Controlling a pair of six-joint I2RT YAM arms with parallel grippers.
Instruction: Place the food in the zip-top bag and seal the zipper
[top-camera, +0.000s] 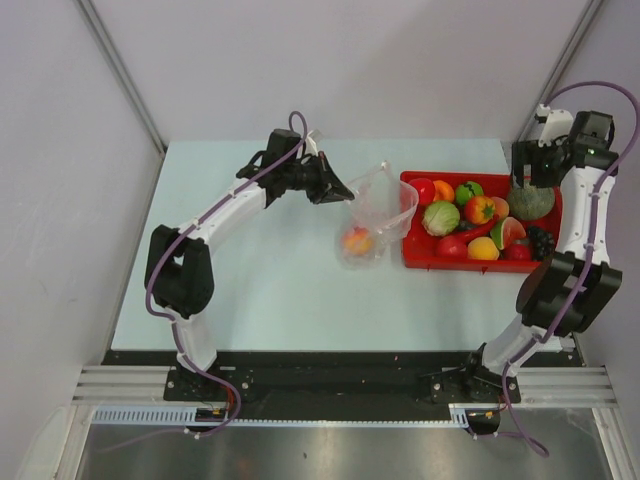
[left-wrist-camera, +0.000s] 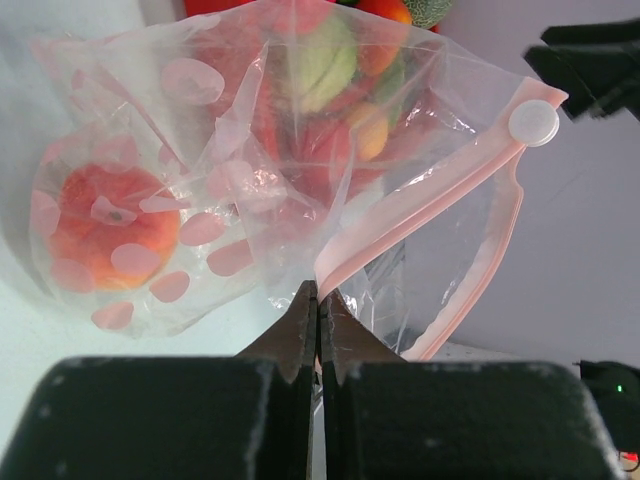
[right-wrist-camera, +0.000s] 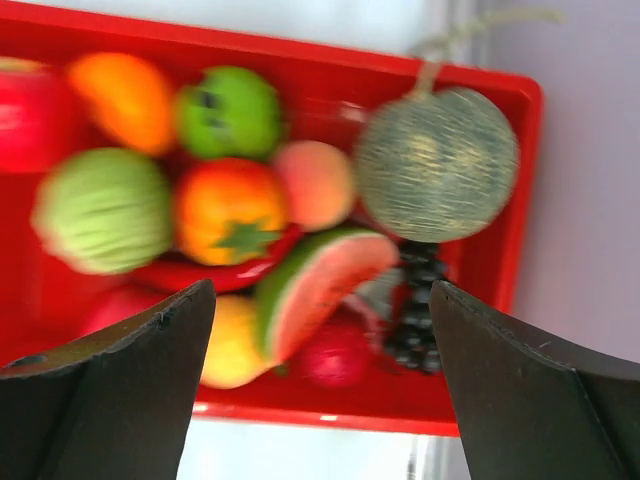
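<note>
A clear zip bag (top-camera: 385, 205) with a pink zipper strip (left-wrist-camera: 440, 200) holds an orange-red fruit (top-camera: 357, 240) on the table. My left gripper (top-camera: 345, 197) is shut on the bag's zipper edge, the strip running into its fingertips (left-wrist-camera: 318, 305). My right gripper hangs open over the right end of the red bin (top-camera: 430, 263), with nothing between its fingers. Below it lie a melon (right-wrist-camera: 437, 165), a watermelon slice (right-wrist-camera: 330, 290), dark grapes (right-wrist-camera: 415, 330), a cabbage (top-camera: 441, 219) and several other fruits.
The pale table (top-camera: 240, 290) is clear on the left and along the front. A wall (top-camera: 610, 320) stands close to the right of the bin.
</note>
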